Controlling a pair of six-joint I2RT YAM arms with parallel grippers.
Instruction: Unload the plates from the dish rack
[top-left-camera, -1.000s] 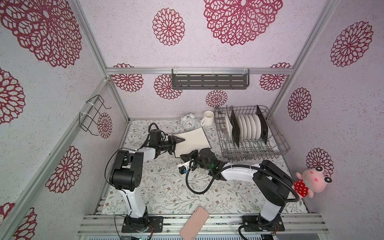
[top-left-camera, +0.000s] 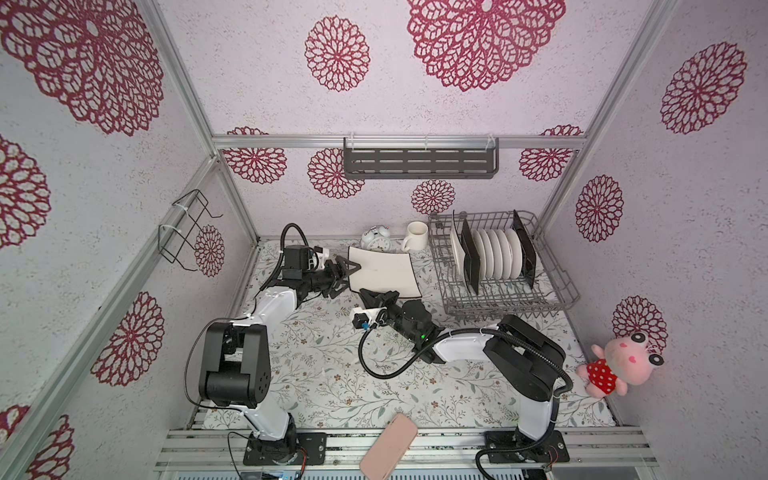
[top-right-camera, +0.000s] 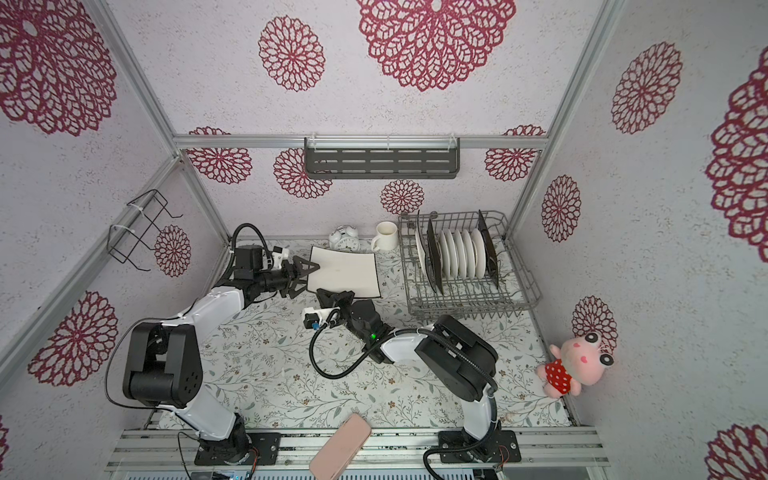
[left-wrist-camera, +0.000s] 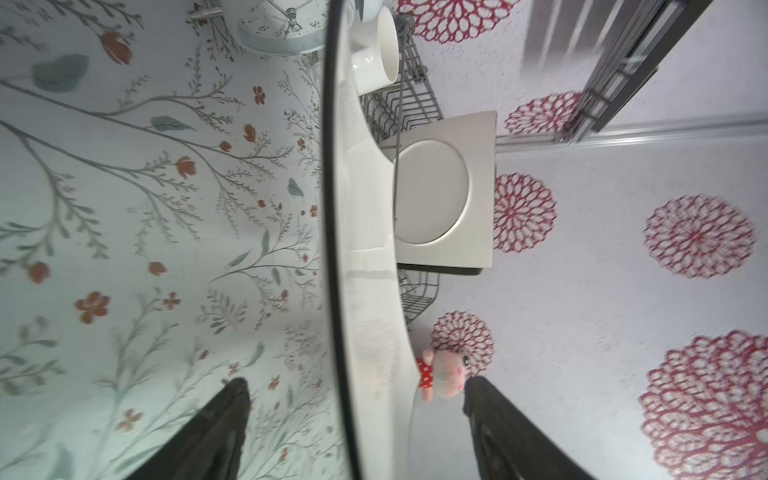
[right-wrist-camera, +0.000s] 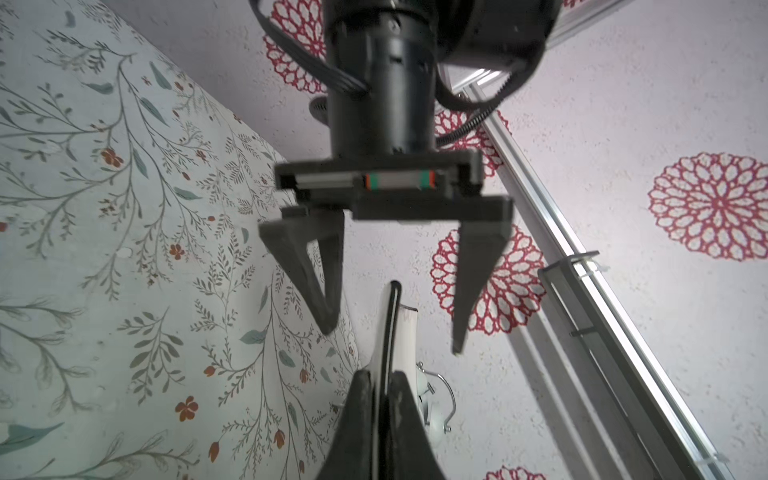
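A square white plate with a dark rim (top-left-camera: 382, 270) is in front of the clock and mug. My right gripper (top-left-camera: 369, 295) is shut on its near edge; in the right wrist view the thin rim runs between the fingertips. My left gripper (top-left-camera: 345, 273) stands open at the plate's left end; in the left wrist view the blurred edge passes between its open fingers. The dish rack (top-left-camera: 504, 304) at the right holds several round white plates (top-left-camera: 496, 254) and dark-edged ones (top-right-camera: 434, 256), standing upright.
A white mug (top-left-camera: 415, 236) and an alarm clock (top-left-camera: 375, 237) stand at the back. A pink plush toy (top-left-camera: 624, 364) sits at the front right, and a pink slab (top-left-camera: 389, 445) lies at the front edge. The front middle of the table is fairly clear.
The square plate has moved toward the back and turned slightly, with my right gripper at its edge. My left gripper has drawn to the left and slightly back.
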